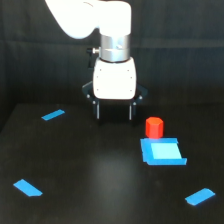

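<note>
A small red block [154, 128] with a faceted outline stands on the dark table, right of centre. Directly in front of it lies a pale square [165, 151] framed by blue tape [147, 152]. My gripper [114, 112], white with dark fingers, hangs to the left of the red block and points down. Its two fingers stand wide apart with nothing visible between them. Fine detail at the fingertips is hard to make out.
Short blue tape strips mark the table at the back left [53, 115], front left [27, 188] and front right [200, 197]. The dark table [100, 175] is clear in the middle and front. A dark curtain hangs behind.
</note>
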